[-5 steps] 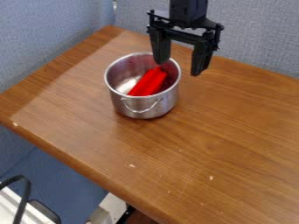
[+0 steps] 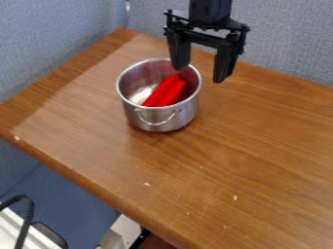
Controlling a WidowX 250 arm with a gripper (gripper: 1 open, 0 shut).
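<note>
A steel pot [image 2: 159, 116] with a wire handle stands on the wooden table, holding a long red object [image 2: 166, 90] that lies slanted inside it. The black gripper [image 2: 201, 60] hangs open over the pot's back, its fingers pointing down on either side, one above the pot and the other to the right of it. Nothing shows held between them.
The wooden table [image 2: 235, 185] is bare to the right and front of the pot and at the left. A grey-blue padded wall stands behind. Beyond the left edge are a blue floor and a white object with a black cable.
</note>
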